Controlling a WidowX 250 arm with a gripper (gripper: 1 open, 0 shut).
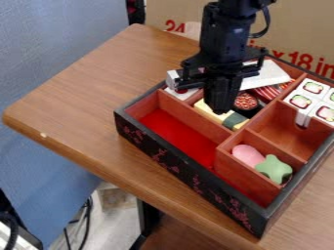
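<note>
My black gripper [216, 83] hangs over the back left part of a divided box [196, 171], near a pale yellow piece [209, 113] and a white item [181, 91]. Its fingertips are dark and overlapping, so whether it holds anything is unclear. The box's front left red compartment is empty. A pink piece [247, 153] and a green piece [272, 168] share the front right compartment. Striped items [268, 90] and a round patterned piece [245, 102] lie behind.
White packaged pieces [315, 98] sit at the right back. The wooden table [98, 88] is clear left of the box. A cardboard box stands behind.
</note>
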